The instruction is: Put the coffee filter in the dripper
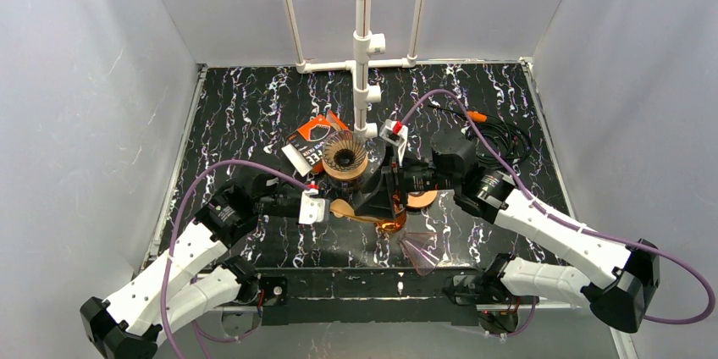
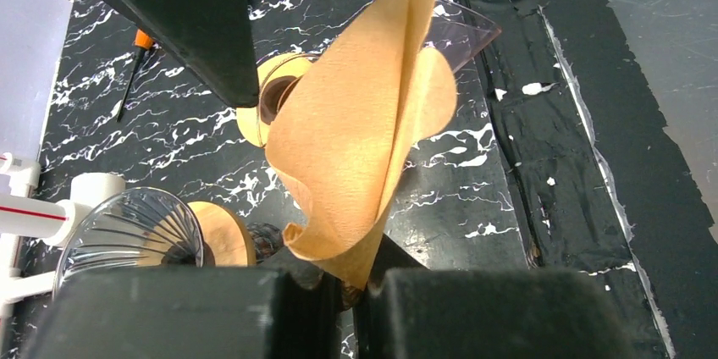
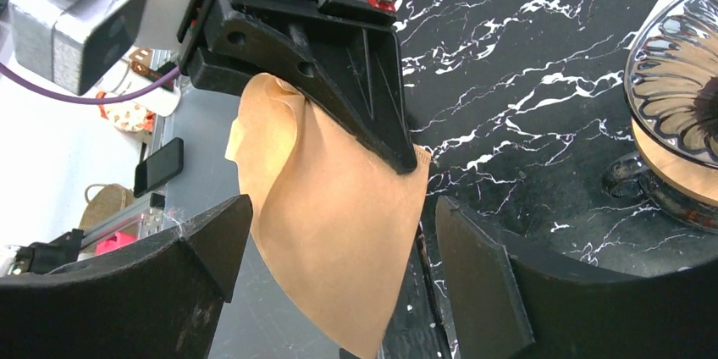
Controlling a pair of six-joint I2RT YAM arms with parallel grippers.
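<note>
The tan paper coffee filter (image 2: pixel 356 122) is pinched at one end by my left gripper, which is shut on it; the rest fans out beyond the fingers. My right gripper is open, its two black fingers (image 3: pixel 487 283) spread either side of the filter's free end, with gaps showing in the right wrist view. The clear ribbed dripper (image 1: pixel 345 152), empty, sits on a wooden collar behind the filter in the top view. At the right edge of the right wrist view, the dripper (image 3: pixel 686 80) shows only in part.
An orange and black box (image 1: pixel 310 140) lies beside the dripper. Below my right gripper are an amber glass vessel (image 1: pixel 392 222), a round wooden piece (image 1: pixel 422 199) and a clear purplish cone (image 1: pixel 420 251). Coiled black cable (image 1: pixel 512 143) lies at the back right.
</note>
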